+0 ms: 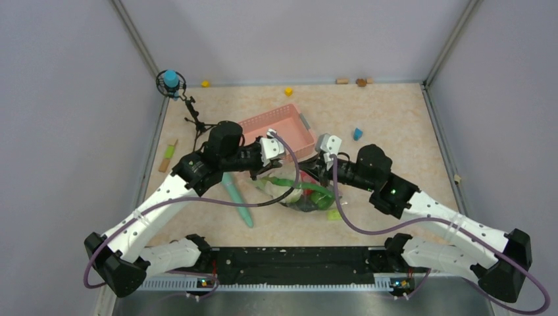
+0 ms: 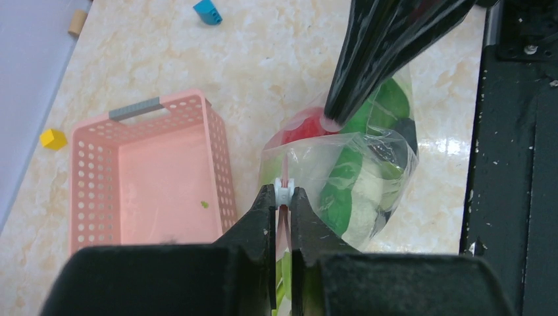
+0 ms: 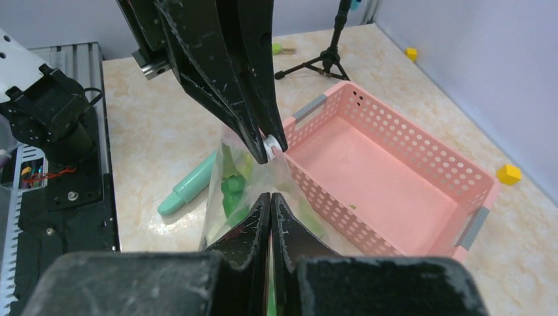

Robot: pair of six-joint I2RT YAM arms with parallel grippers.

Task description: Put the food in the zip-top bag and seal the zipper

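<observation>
The clear bag (image 2: 368,191) holds green, red and white food and lies in front of the pink basket. My left gripper is shut on the white zipper slider (image 3: 270,143) at the bag's top edge. Just to the right of it, above the bag, my right gripper is shut with nothing showing between its fingers; its dark fingers reach over the red food (image 2: 299,128) in the left wrist view.
The pink basket (image 1: 276,122) stands empty but for a small green bit, behind the bag. A teal tube (image 1: 237,201) lies left of it. A stand (image 1: 197,122), yellow blocks and a blue block (image 1: 357,133) sit around the edges.
</observation>
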